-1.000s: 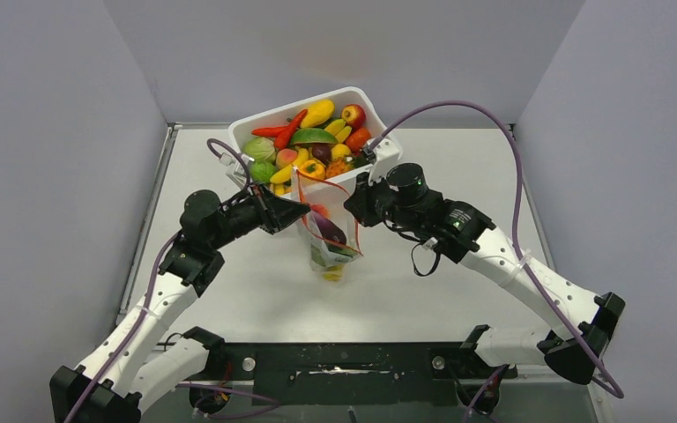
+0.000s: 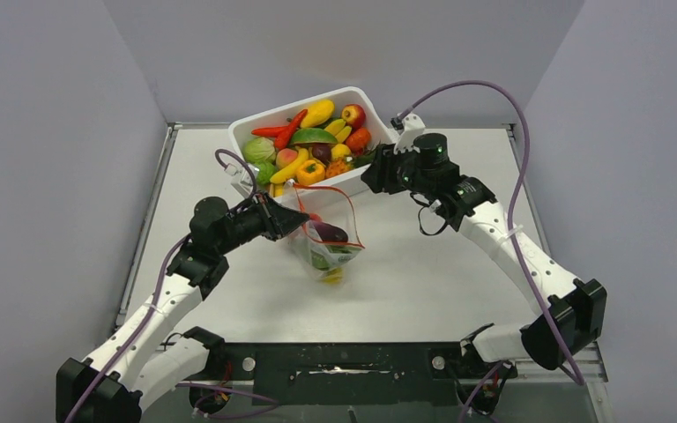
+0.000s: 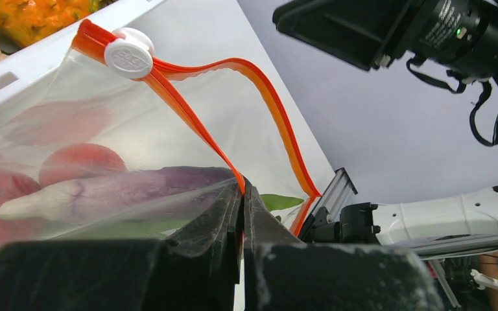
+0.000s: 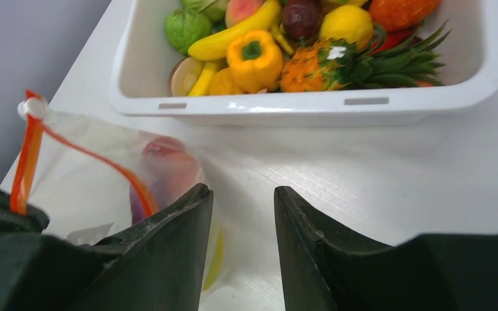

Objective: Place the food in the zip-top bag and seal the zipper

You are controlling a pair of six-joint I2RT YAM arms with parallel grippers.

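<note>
The clear zip top bag (image 2: 317, 251) stands mid-table, its mouth gaping between two orange zipper edges. Inside lie a purple eggplant (image 3: 123, 194), round red produce (image 3: 81, 163) and something green and yellow lower down. My left gripper is shut on one orange edge of the bag. A white slider (image 3: 128, 53) sits at the zipper's far end in the left wrist view. To the right of the bag, my right gripper is part open, nothing between its fingers; in its view the bag appears behind the left finger (image 4: 188, 220).
A white bin (image 2: 361, 95) full of fruit and vegetables stands behind the bag, close to both grippers. The table (image 2: 441, 291) is bare at the right and front. Grey walls rise on the sides and back.
My right gripper has moved away from the bag, toward the back and somewhat to the right. The bag's far edge has sagged lower. The left gripper has stayed nearly in place on its edge.
</note>
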